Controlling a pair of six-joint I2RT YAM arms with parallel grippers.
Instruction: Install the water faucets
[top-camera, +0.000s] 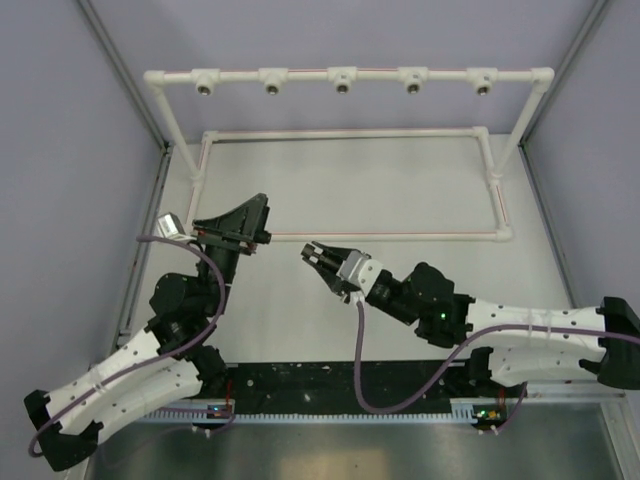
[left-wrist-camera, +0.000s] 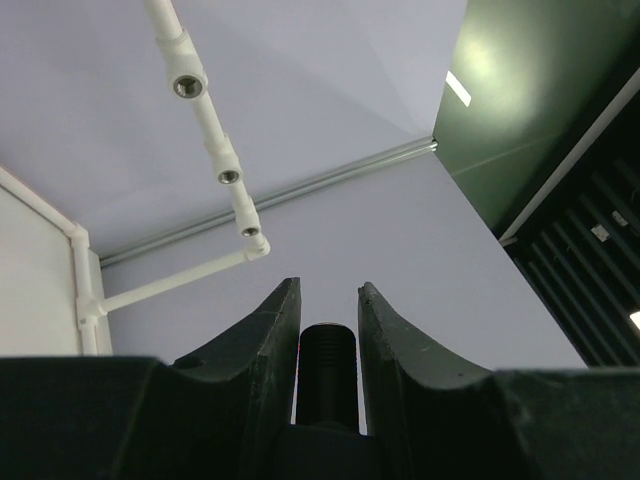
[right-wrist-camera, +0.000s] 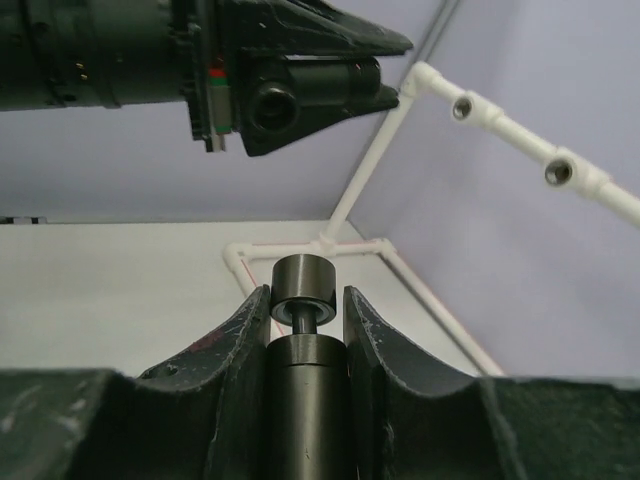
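Observation:
A black cylindrical faucet (left-wrist-camera: 327, 375) sits between the fingers of my left gripper (top-camera: 258, 218), which is shut on it. In the right wrist view the side-on end of that faucet (right-wrist-camera: 274, 106) shows below the upper finger. My right gripper (top-camera: 318, 260) holds a second dark faucet (right-wrist-camera: 305, 395), with a rounded cap on a thin neck above its body; the fingers flank it closely. Both grippers are in the air in front of the white pipe rack. The rack's upper pipe (top-camera: 308, 75) carries several tee sockets (top-camera: 342, 80), their threaded openings empty.
Below the upper pipe, a rectangular white base frame (top-camera: 340, 237) lies on the white board. Grey side walls (top-camera: 50, 180) close in left and right. Between the grippers and the upper pipe the space is clear.

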